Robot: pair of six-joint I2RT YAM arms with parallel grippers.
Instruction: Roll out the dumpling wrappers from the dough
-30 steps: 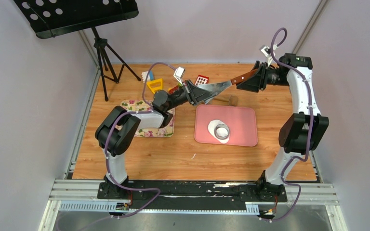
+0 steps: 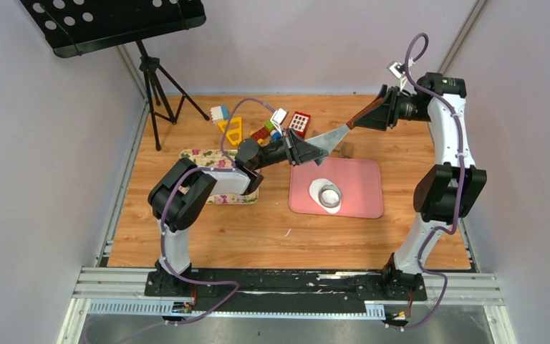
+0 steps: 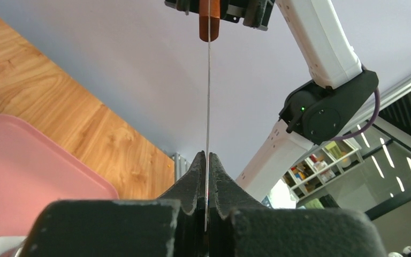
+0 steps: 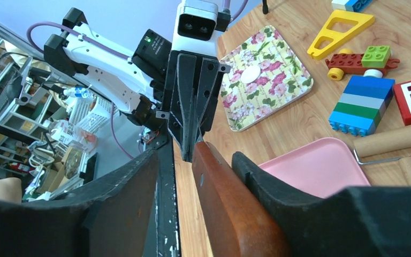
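A metal blade [image 2: 331,137] with a brown wooden handle [image 4: 230,214] spans the space between both grippers. My left gripper [image 2: 318,153] is shut on the thin blade, which appears edge-on between its fingers in the left wrist view. Around the handle, my right gripper stands part open; a gap shows between the handle and its left finger. Below lies the pink tray [image 2: 364,175], bearing flattened white dough [image 2: 316,185] with a metal ring [image 2: 329,196] on it. Behind the tray, a wooden rolling pin [image 4: 393,140] shows in the right wrist view.
A floral tray [image 2: 218,199] lies under the left arm. Toy blocks [image 4: 364,101] and a yellow triangle [image 4: 334,40] sit at the back. A black stand [image 2: 150,64] rises at the back left. The front of the wooden table [image 2: 308,244] is clear.
The left gripper has shifted right and slightly toward the front, still on the blade. The blade and handle have tilted more steeply. The right arm has moved only slightly.
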